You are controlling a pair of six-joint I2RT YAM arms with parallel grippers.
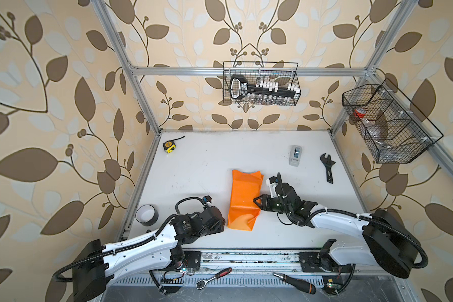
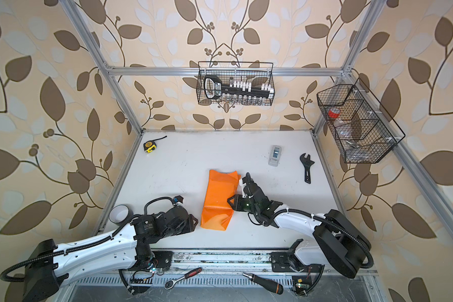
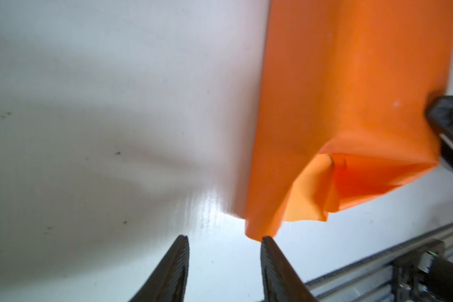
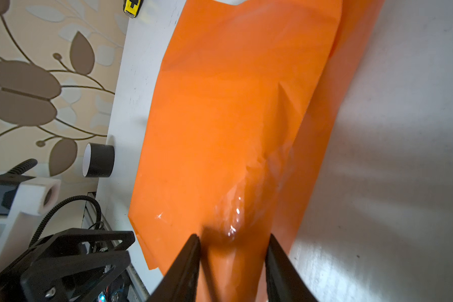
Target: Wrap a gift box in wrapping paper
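The orange wrapping paper (image 1: pixel 245 193) lies as an upright bundle near the middle of the table, with the gift box hidden from sight. Its near end (image 3: pixel 307 191) gapes open with loose folds, as the left wrist view shows. Left of that end, my left gripper stands open over bare table, apart from the paper. My right gripper is at the bundle's right side, its fingers parted, with the orange paper's creased edge lying between or just beneath them. Whether they touch it is hard to tell.
A tape measure (image 1: pixel 169 146) lies far left, a roll of tape (image 1: pixel 146 215) near left. On the right are a grey device (image 1: pixel 295 155) and a wrench (image 1: pixel 328 167). The table behind the bundle is clear.
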